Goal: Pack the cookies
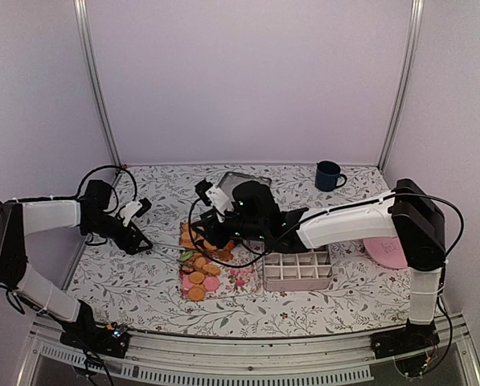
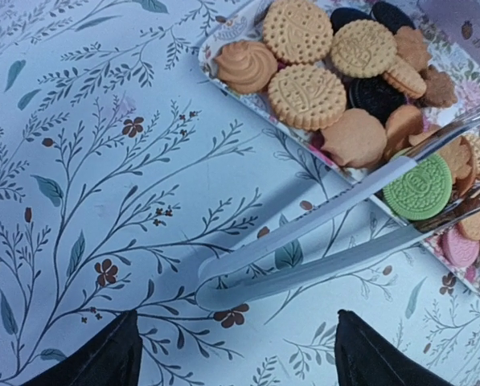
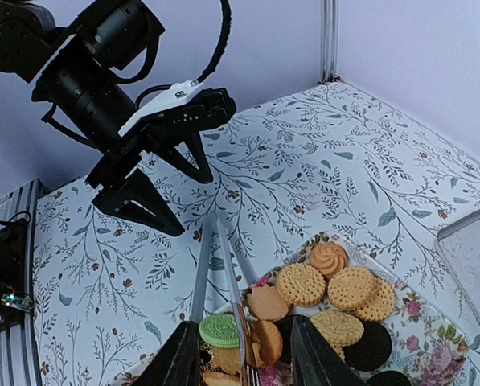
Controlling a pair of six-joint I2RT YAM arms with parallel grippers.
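Assorted cookies lie on a floral tray point(image 1: 241, 281), among them a green round cookie point(image 2: 419, 188), ridged tan ones point(image 2: 307, 96) and black ones point(image 3: 368, 346). Metal tongs point(image 2: 312, 221) rest with their bent end towards the left arm and their tips among the cookies. My left gripper point(image 1: 145, 243) is open just beyond that bent end, nothing between its fingers. Above the tray, my right gripper stands part open; the tongs' tips show in the gap, clear of both fingers. A compartment box point(image 1: 297, 285) is right of the tray, its far-left corner hidden by the right arm.
At the back right is a dark blue mug point(image 1: 328, 175); a pink plate point(image 1: 384, 252) lies at the right. Behind the right gripper sits a shallow grey tray point(image 1: 248, 178). Table space is clear in front and at far left.
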